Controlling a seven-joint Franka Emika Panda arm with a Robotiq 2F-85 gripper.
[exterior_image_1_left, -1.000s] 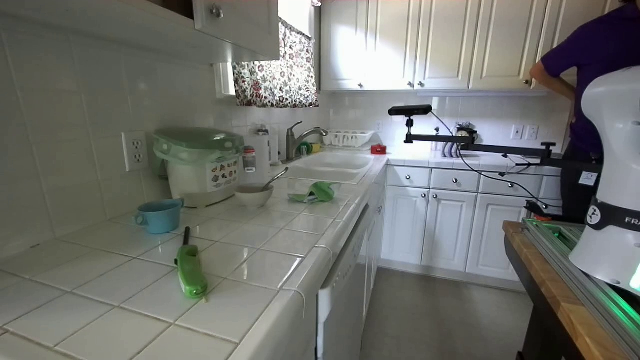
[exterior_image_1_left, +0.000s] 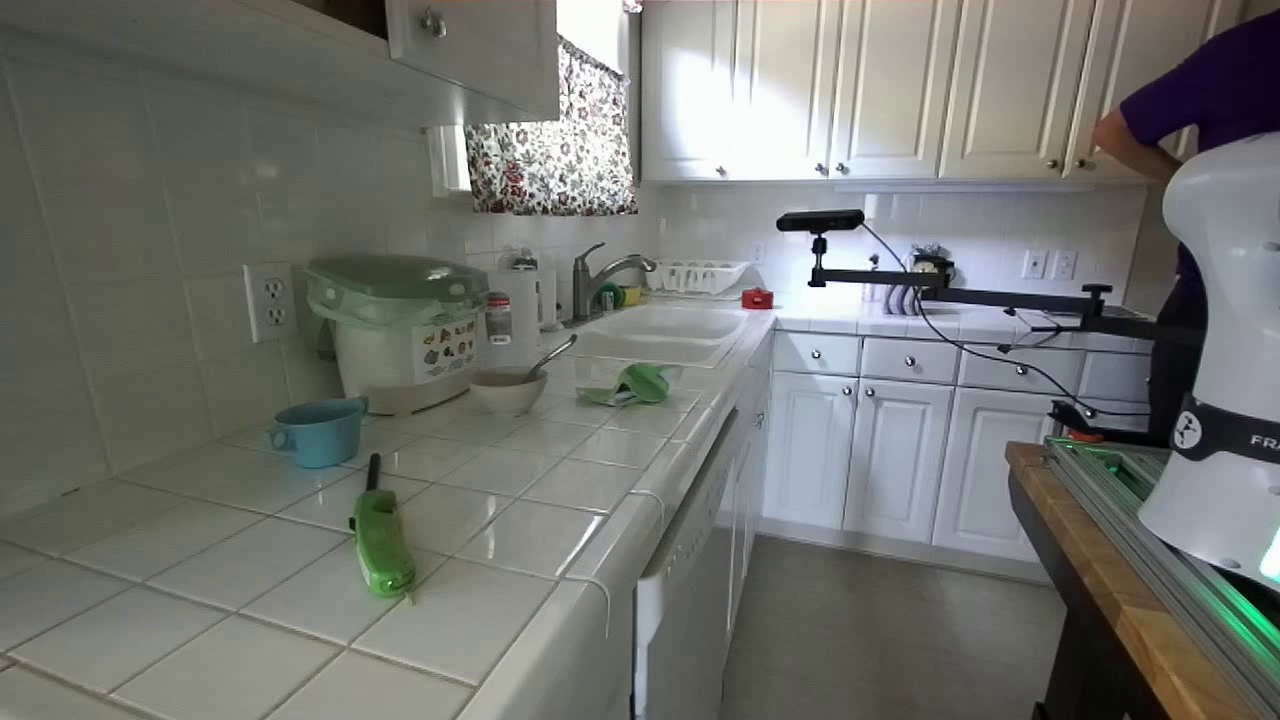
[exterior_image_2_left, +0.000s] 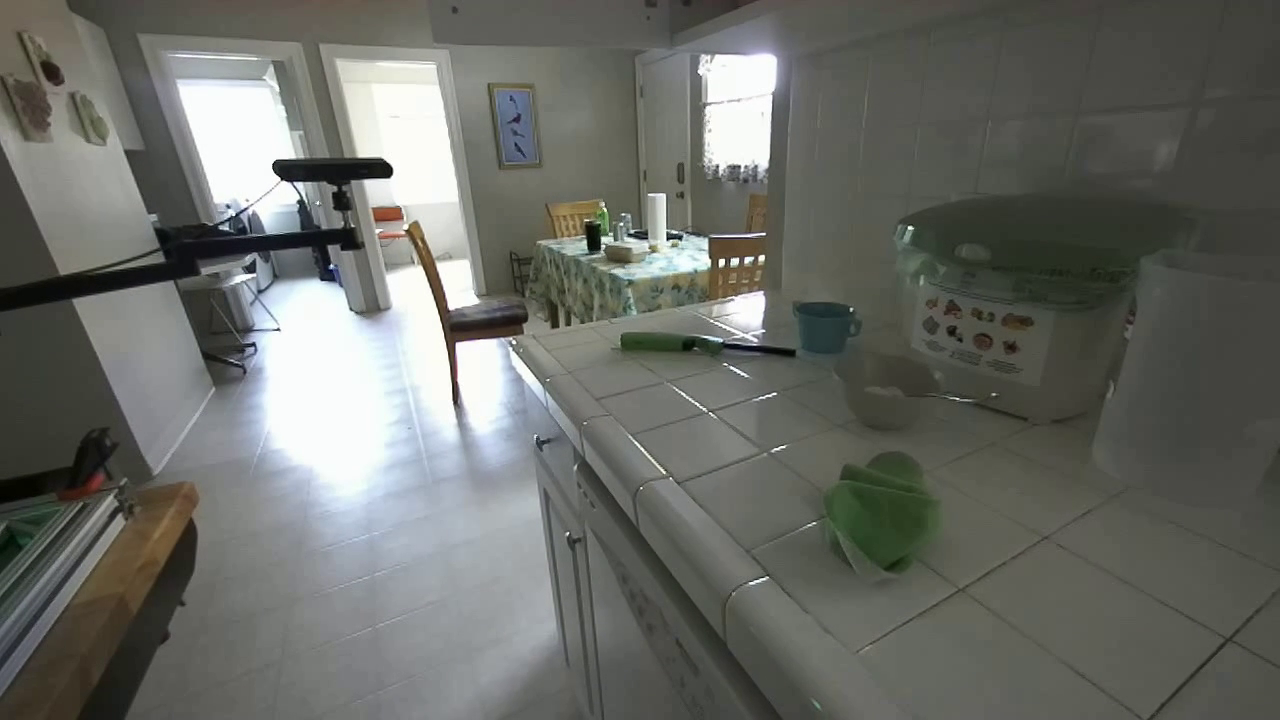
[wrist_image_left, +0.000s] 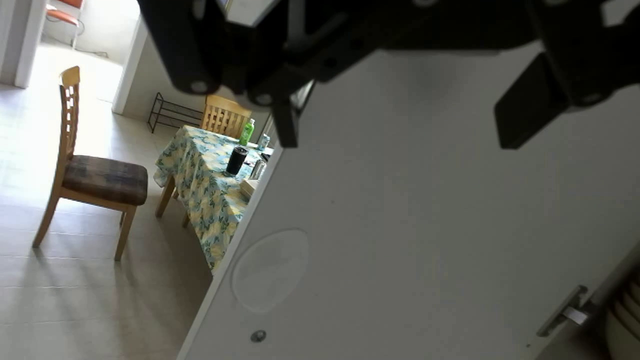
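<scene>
In the wrist view my gripper stands open, its two dark fingers (wrist_image_left: 289, 123) wide apart with nothing between them. Behind it spreads a plain white cabinet door panel (wrist_image_left: 420, 228), slanted across the view, with a metal hinge (wrist_image_left: 564, 312) at the lower right. A clear oval bumper or sticker (wrist_image_left: 271, 270) shows on the panel. Whether the fingers touch the panel is unclear. Neither exterior view includes the gripper; exterior view 1 shows only the white lower arm (exterior_image_1_left: 1236, 312) at the right edge.
On the tiled counter (exterior_image_1_left: 240, 648) lie a green lighter (exterior_image_1_left: 384, 546), a blue cup (exterior_image_1_left: 321, 434), a bowl with a spoon (exterior_image_1_left: 506, 394) and a crumpled green item (exterior_image_1_left: 642, 384). A lidded white bin (exterior_image_1_left: 396, 348) stands by the wall. Stacked dishes (wrist_image_left: 624, 321) peek out beside the hinge.
The person in purple at the right edge of exterior view 1 has shifted right, farther behind the arm. The counter items and the visible part of the arm have stayed put.
</scene>
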